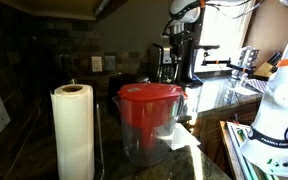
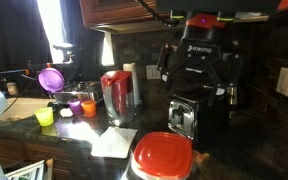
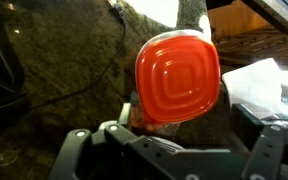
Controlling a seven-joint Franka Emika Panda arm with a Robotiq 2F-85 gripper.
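My gripper (image 2: 197, 82) is open and empty, hanging above the counter in front of a toaster. From the wrist camera, its fingers (image 3: 79, 150) show spread wide along the bottom edge. A container with a square red lid (image 3: 177, 78) lies below and ahead of the fingers, apart from them. The same red lid (image 2: 164, 155) appears at the front of exterior view 2. In exterior view 1 the gripper (image 1: 178, 42) is small and far off, beyond a clear pitcher with a red lid (image 1: 150, 92).
A paper towel roll (image 1: 74, 132) stands beside the pitcher. The silver and black toaster (image 2: 183, 119) is close behind the gripper. A white sheet (image 2: 114, 142) lies on the counter; several coloured cups, including a yellow-green one (image 2: 45, 117), stand at the left.
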